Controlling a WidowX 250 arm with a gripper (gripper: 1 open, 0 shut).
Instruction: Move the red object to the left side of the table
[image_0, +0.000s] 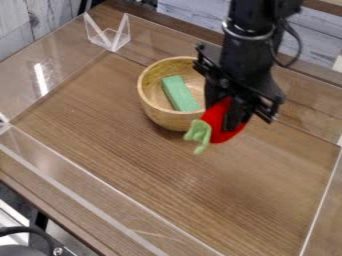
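Note:
A red object (218, 121) with a light green leafy end (198, 132) hangs tilted in front of the bowl, its green end pointing down and left. My gripper (226, 106) comes down from the upper right and is shut on it. The fingers cover part of its upper portion. Whether the object clears the table by much is hard to tell. On the left side, the wooden table (94, 120) is mostly bare.
A tan bowl (151, 108) stands just behind and left of the red object, with a green block (179, 93) inside. Near the far left edge is a clear plastic V-shaped piece (108, 34). The table's front is clear.

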